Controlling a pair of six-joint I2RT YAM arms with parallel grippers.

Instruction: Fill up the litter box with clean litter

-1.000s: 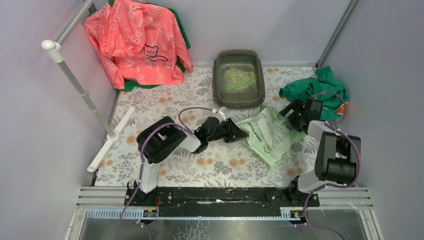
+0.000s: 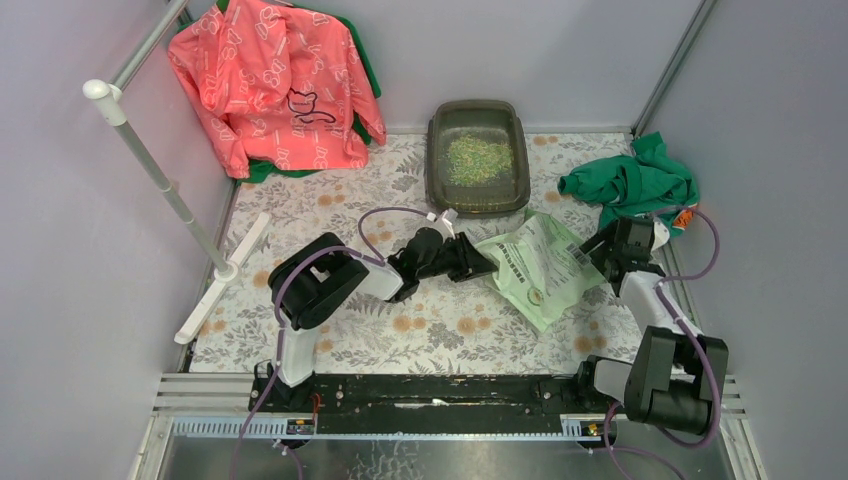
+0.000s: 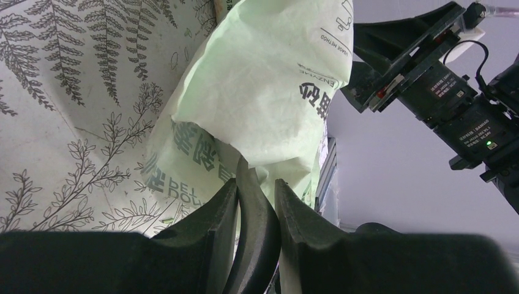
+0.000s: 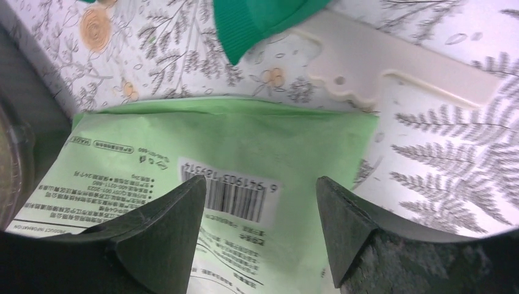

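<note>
The pale green litter bag [image 2: 535, 275] lies on the floral mat in front of the litter box [image 2: 477, 160], which holds a layer of green-yellow granules. My left gripper [image 2: 480, 265] is shut on the bag's left end; in the left wrist view a dark grey, strap-like piece [image 3: 254, 233] lies between its fingers, with the bag's folds [image 3: 257, 104] beyond. My right gripper [image 2: 600, 248] is part open above the bag's right end, its fingers either side of the printed barcode area [image 4: 232, 202] in the right wrist view, holding nothing visible.
A green garment [image 2: 620, 180] lies at the back right; a pink patterned garment [image 2: 270, 90] hangs at the back left near a white stand [image 2: 175, 200]. A white flat piece [image 4: 404, 67] lies beside the bag. The mat's front left is clear.
My right arm has moved toward the front and slightly right, away from the green garment. My left gripper has shifted slightly right, still at the bag's end.
</note>
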